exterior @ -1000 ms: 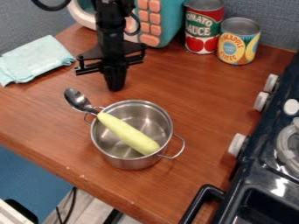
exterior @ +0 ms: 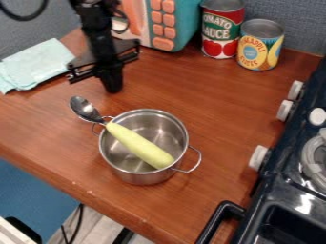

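A black gripper [exterior: 99,69] hangs over the table at the upper left, behind the pot and blurred, so whether it is open or shut is unclear. A steel pot [exterior: 166,162] with two handles stands on the wooden table [exterior: 230,114]. Inside it lies a pale yellow cylindrical object [exterior: 140,146], tilted against the rim. A metal spoon [exterior: 84,109] leans out of the pot toward the upper left.
A light blue cloth [exterior: 32,67] lies at the left. A teal toy appliance [exterior: 171,24], a tomato sauce can [exterior: 220,29] and a yellow-labelled can [exterior: 258,48] stand at the back. A black stove [exterior: 287,191] fills the right side.
The gripper has shifted slightly up and to the left and is now blurred. The pot and other objects have not visibly moved.
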